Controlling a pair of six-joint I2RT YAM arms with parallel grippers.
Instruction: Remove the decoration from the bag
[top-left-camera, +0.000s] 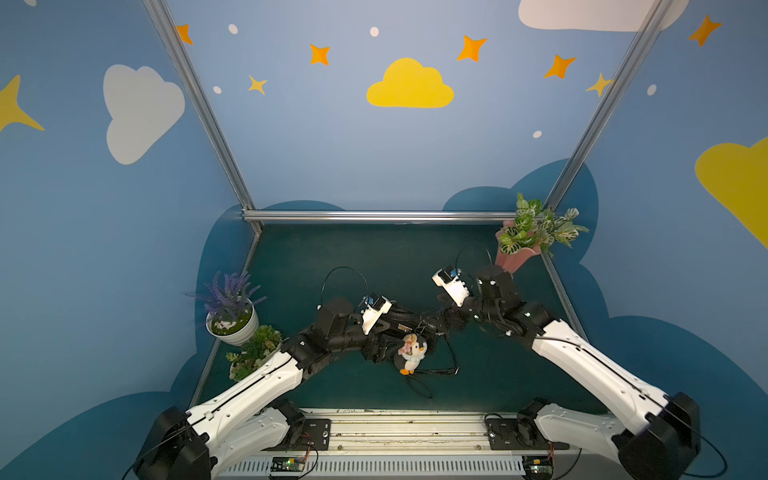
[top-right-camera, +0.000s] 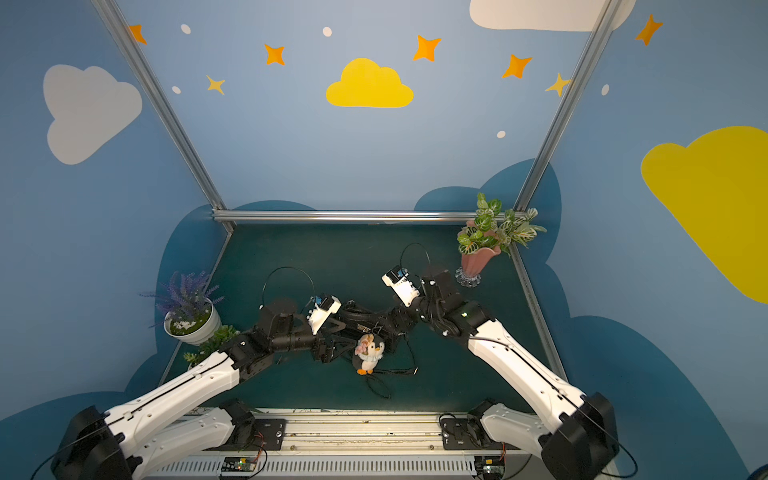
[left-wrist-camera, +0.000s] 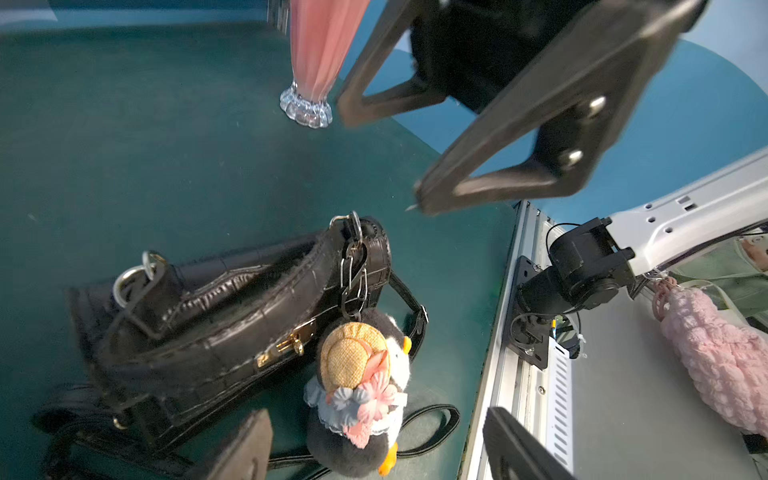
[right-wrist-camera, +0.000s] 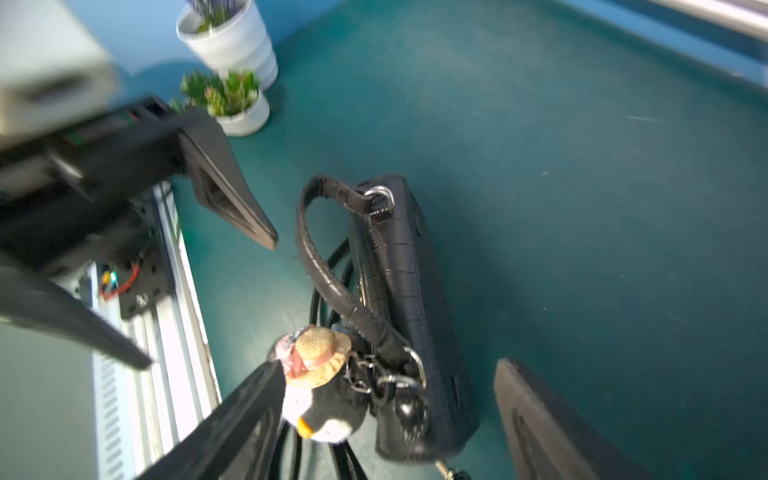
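Note:
A black handbag (left-wrist-camera: 216, 320) stands on the dark green table between my two arms, its handle curving over the top. From a metal ring at one handle end hangs a plush penguin (left-wrist-camera: 356, 392) with a straw hat and pink flowers, linked by a small metal clasp (right-wrist-camera: 364, 376). In the left wrist view my left gripper has its fingers apart, the penguin and bag lying beyond the gap. My right gripper stands open around the view of the bag's end and the penguin, and nothing is clasped. Contact with either is unclear.
A pink vase with leaves (top-right-camera: 480, 257) stands at the back right. Lavender in a white pot (top-left-camera: 232, 320) and a succulent (top-left-camera: 260, 348) sit at the left edge. The bag's strap (left-wrist-camera: 436, 440) lies loose in front. The back of the table is otherwise clear.

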